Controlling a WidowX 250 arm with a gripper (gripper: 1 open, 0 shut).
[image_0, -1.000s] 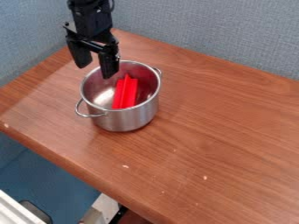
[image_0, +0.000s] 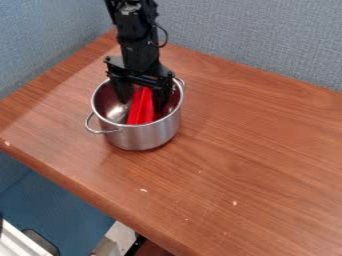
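A steel pot (image_0: 139, 133) with side handles stands on the wooden table near its left part. A red object (image_0: 139, 110) lies inside it. My black gripper (image_0: 142, 100) reaches down into the pot from above, its fingers on either side of or just over the red object; how far they are closed, and whether they touch it, is hard to tell.
The table (image_0: 254, 170) is bare to the right and in front. Grey-blue walls stand behind and to the left. Beyond the front-left edge are the floor and some white items below.
My gripper has moved right and down, from above the pot's back-left rim to inside the pot over the red object. The pot has not visibly moved.
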